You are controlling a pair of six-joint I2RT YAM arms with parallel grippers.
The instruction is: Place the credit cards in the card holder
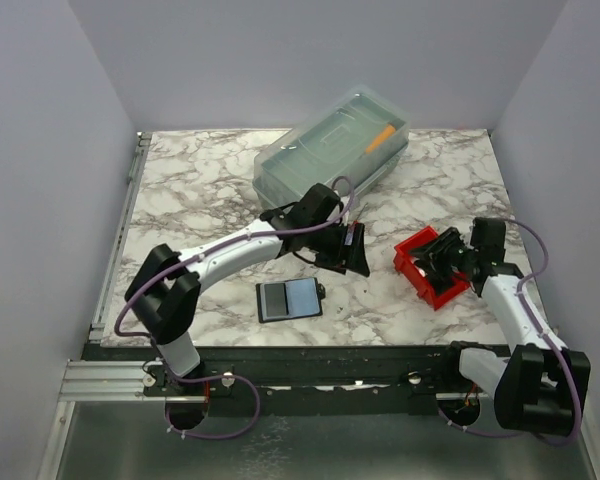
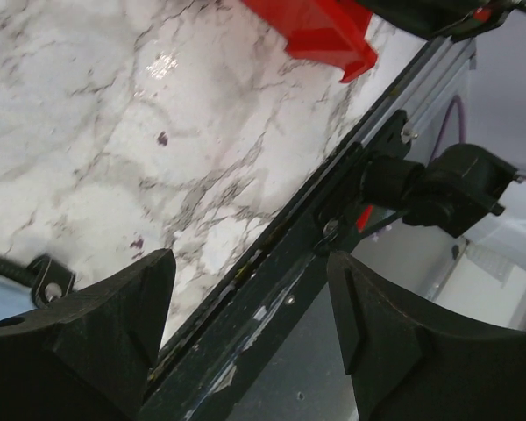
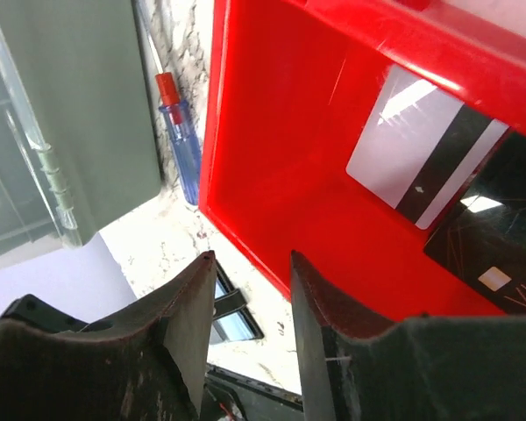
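The card holder (image 1: 289,300) lies spread open on the table, grey panel left and pale blue panel right. Its black strap (image 2: 49,281) shows at the left wrist view's lower left. Two cards lie in the red box (image 1: 417,240): a white card with a black stripe (image 3: 403,132) and a black card (image 3: 500,237). Right of the holder and above the table, my left gripper is open and empty. My right gripper is at the box, its fingers parted with no card between them; one fingertip (image 3: 298,263) overlaps the box's wall in view.
A blue and red screwdriver (image 3: 182,145) lies between the red box and the large clear-lidded case (image 1: 330,150) at the back. Bare marble (image 1: 370,320) separates the holder from the box. A black rail (image 1: 320,360) runs along the front edge.
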